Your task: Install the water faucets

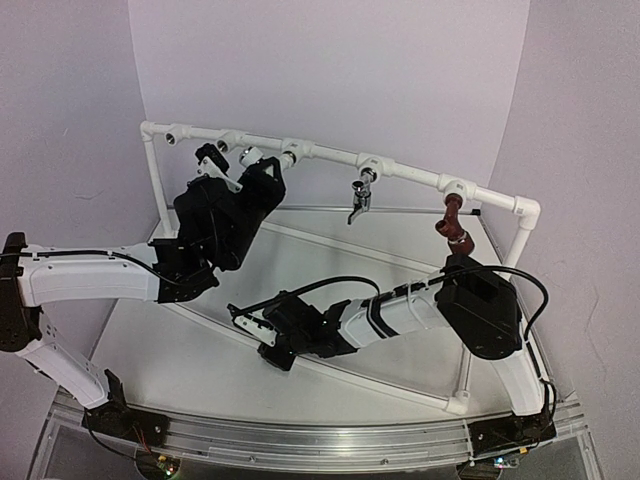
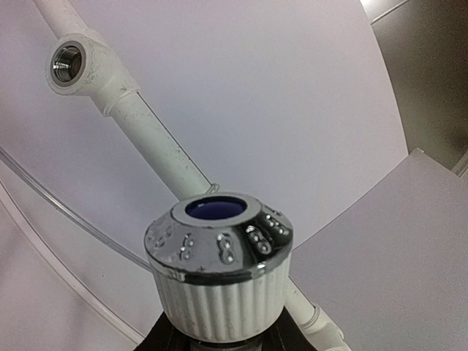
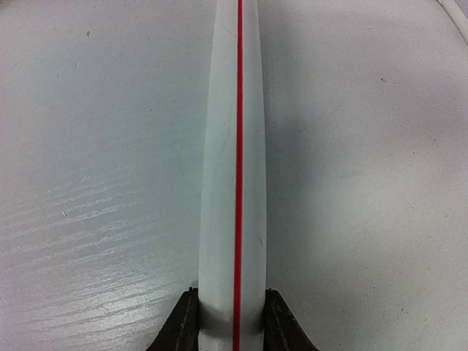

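A faucet with a ribbed white knob and a chrome cap with a blue centre fills the lower middle of the left wrist view. The black fingers of my left gripper close in on either side just below the knob. In the top view, a white end piece beside the gripper meets the third tee of the upper pipe; whether it is threaded in cannot be seen. My right gripper is shut on a white pipe with a red stripe, the lower front bar of the frame.
A chrome tap hangs from the fourth tee, and a dark red faucet from the tee at the right. Two tees at the left, including this threaded opening, stand empty. Pale walls enclose the frame.
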